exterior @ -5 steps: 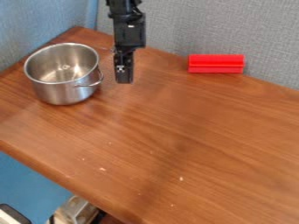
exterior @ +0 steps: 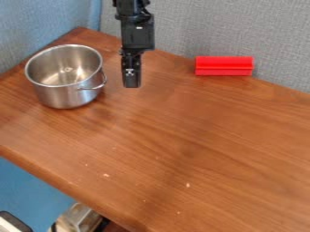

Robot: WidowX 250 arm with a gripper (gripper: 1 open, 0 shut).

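My black gripper (exterior: pixel 130 74) hangs at the back of the wooden table, just right of a steel pot (exterior: pixel 64 72) with a wire handle. Its fingers point down and look shut, with nothing visible between them. The pot stands upright on the left part of the table and appears empty.
A red block or bundle (exterior: pixel 223 66) lies at the back right against the grey padded wall (exterior: pixel 242 27). The middle and front of the table (exterior: pixel 194 154) are clear. A metal fixture (exterior: pixel 76 219) sits off the table's edge at the lower left.
Over the last second my gripper has shifted very slightly, if at all. The pot and red block have not moved.
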